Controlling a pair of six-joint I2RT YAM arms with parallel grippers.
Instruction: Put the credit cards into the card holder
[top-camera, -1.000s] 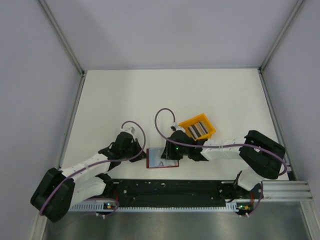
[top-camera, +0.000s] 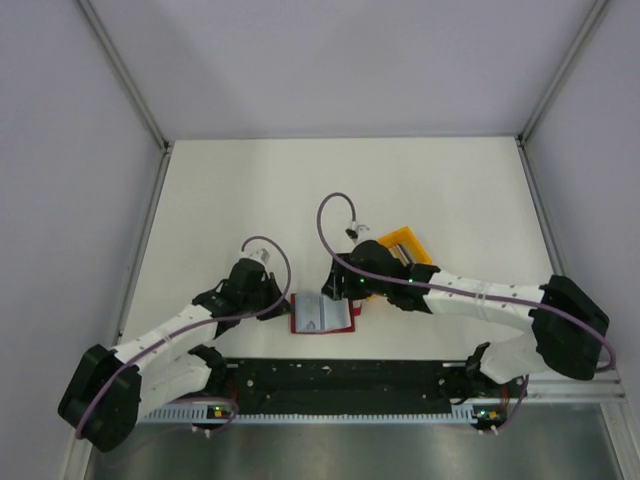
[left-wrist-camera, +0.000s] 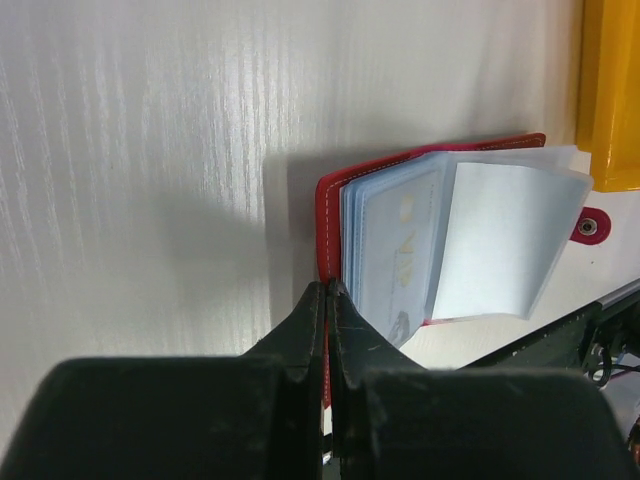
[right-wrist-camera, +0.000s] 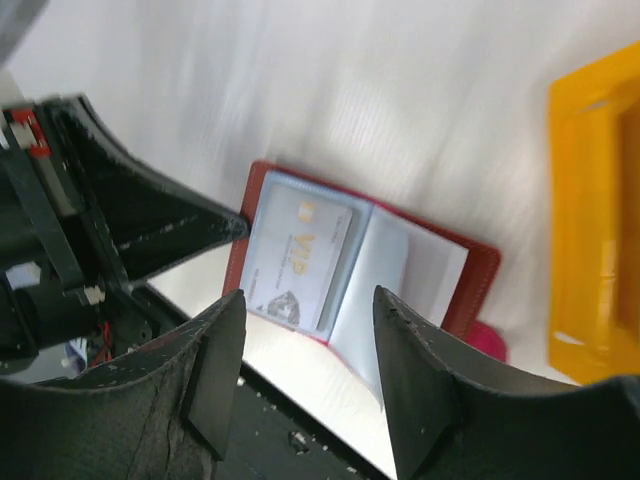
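Note:
The red card holder (top-camera: 323, 331) lies spread out near the table's front, its clear sleeves (right-wrist-camera: 375, 280) fanned up and tilting to the right. On its left page a card marked "VIP" (right-wrist-camera: 295, 255) shows under clear plastic. My left gripper is shut at the holder's left red edge, which runs between its fingertips. Above the sleeves hangs my right gripper, its fingers apart and nothing between them. Several cards (top-camera: 403, 252) lie in the yellow tray, partly hidden by the right arm.
The yellow tray (right-wrist-camera: 580, 230) stands close to the holder on the right, behind the right gripper in the top view. A red snap tab (left-wrist-camera: 590, 226) sticks out from the holder. The back of the white table (top-camera: 260, 185) is clear.
My right gripper has gone up, now covering more of the tray. The sleeves stand more raised. My left gripper has barely moved.

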